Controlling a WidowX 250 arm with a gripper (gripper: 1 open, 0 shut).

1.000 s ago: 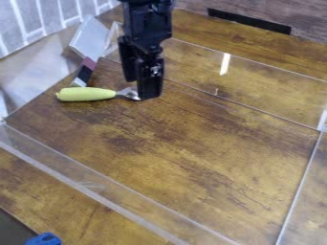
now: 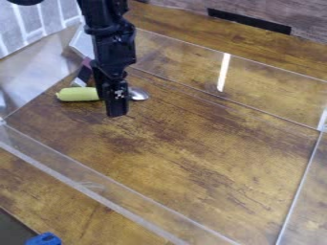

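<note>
My black gripper (image 2: 110, 103) reaches down from the top left, low over a pale yellow-green elongated object (image 2: 76, 94) at the left of the wooden surface. A shiny metal piece (image 2: 138, 95) shows just right of the gripper, and the gripper hides what lies between the two. Whether anything is between the fingers I cannot tell.
The wooden table (image 2: 205, 153) is mostly clear, with clear panel edges around it. A grey-white item with a dark part stands behind the gripper at the upper left. A blue object (image 2: 42, 239) sits at the bottom left corner.
My gripper has moved left and a little lower, onto the area of the yellow-green object, now covering part of it.
</note>
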